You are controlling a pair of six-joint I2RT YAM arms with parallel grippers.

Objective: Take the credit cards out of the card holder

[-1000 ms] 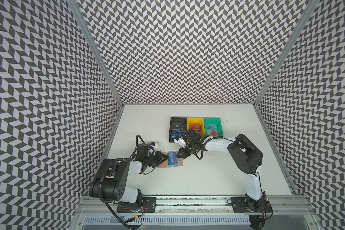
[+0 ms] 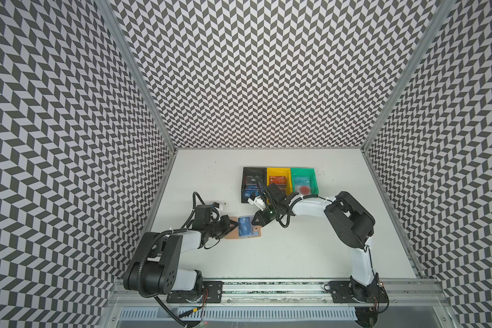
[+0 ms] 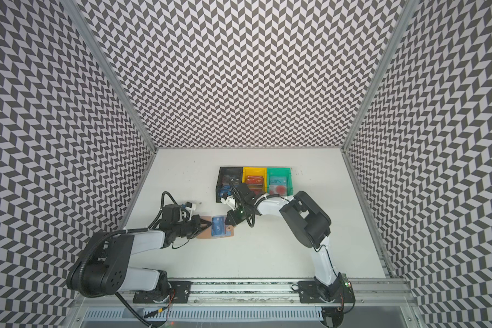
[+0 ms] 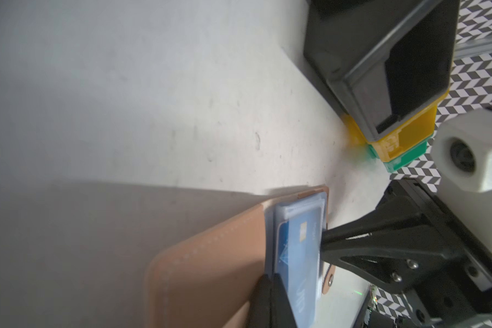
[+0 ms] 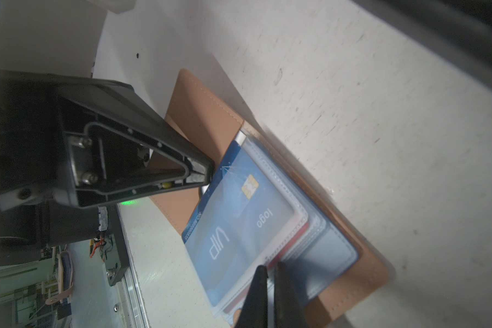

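Note:
The tan card holder point(image 4: 202, 262) lies open on the white table, with blue credit cards point(image 5: 235, 213) in its clear sleeves, the top one marked VIP. My left gripper point(image 2: 236, 224) is at the left side of the cards, over the holder's flap; in the left wrist view its fingers point(image 4: 273, 306) look shut, with nothing visible between them. My right gripper point(image 3: 229, 222) is at the right edge of the cards; its fingertips point(image 5: 262, 278) are close together at the sleeves, and whether they grip anything is unclear.
Behind the holder stand three trays holding cards: black point(image 2: 243, 186), yellow point(image 2: 278, 171) and green point(image 2: 313, 180). The right arm reaches across their front. The table's front and right parts are clear.
The left arm's elbow has shifted slightly left. The grippers and the holder look nearly unchanged.

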